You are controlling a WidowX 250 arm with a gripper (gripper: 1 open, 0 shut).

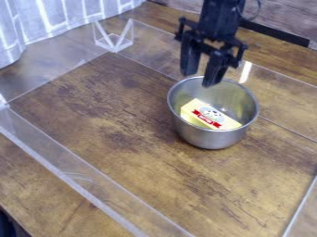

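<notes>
A steel bowl (pixel 213 136) sits on the wooden table, right of centre. Inside lies a yellow packet with a red label (pixel 203 114). My black gripper (pixel 203 69) hangs above the bowl's back rim, clear of the packet, its fingers pointing down; whether they hold anything thin is not visible, and nothing shows between them.
The wooden table (pixel 99 139) is clear left of and in front of the bowl. A small clear plastic stand (pixel 113 35) is at the back left. Transparent edging runs along the left and lower left, and a white-grey curtain hangs at the far back left.
</notes>
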